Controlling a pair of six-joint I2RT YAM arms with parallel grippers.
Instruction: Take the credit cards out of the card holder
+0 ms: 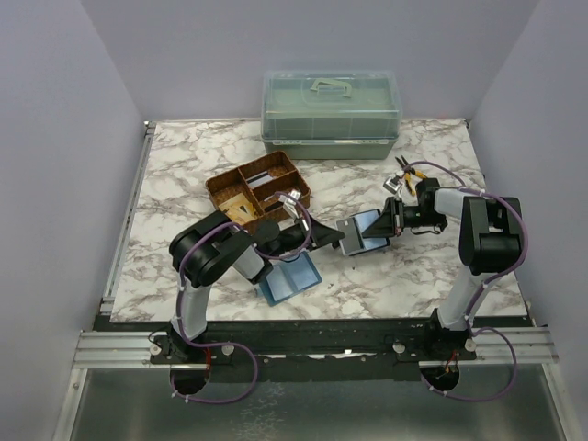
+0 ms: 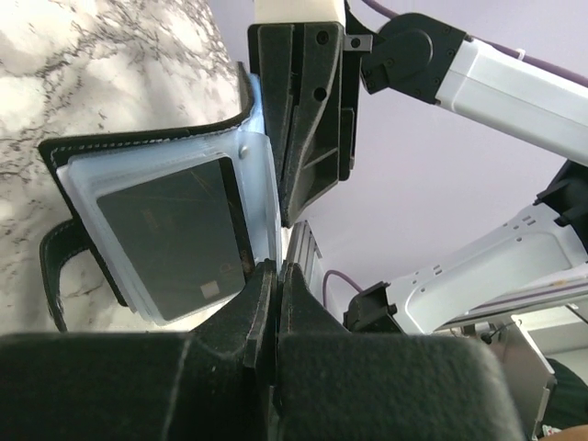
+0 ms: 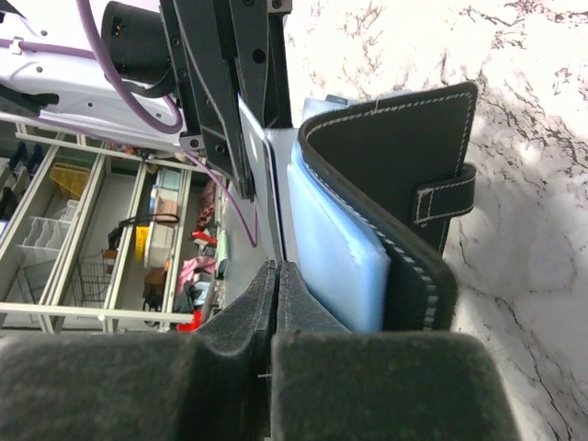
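The open card holder [image 1: 367, 231], black with clear sleeves, stands between my grippers. A dark card [image 2: 175, 239] shows in a sleeve in the left wrist view. My left gripper is shut on the edge of a thin sleeve or card [image 3: 259, 156]; which of these cannot be told. My right gripper is shut at the holder's sleeve edge from the right, its exact hold partly hidden. The holder's black strap [image 3: 446, 195] hangs at its side.
A wooden compartment box [image 1: 241, 170] stands back left, a lidded green bin [image 1: 331, 115] at the back. A second open card holder, blue, lies under the left arm; tools [image 1: 409, 179] lie back right. The front right of the table is clear.
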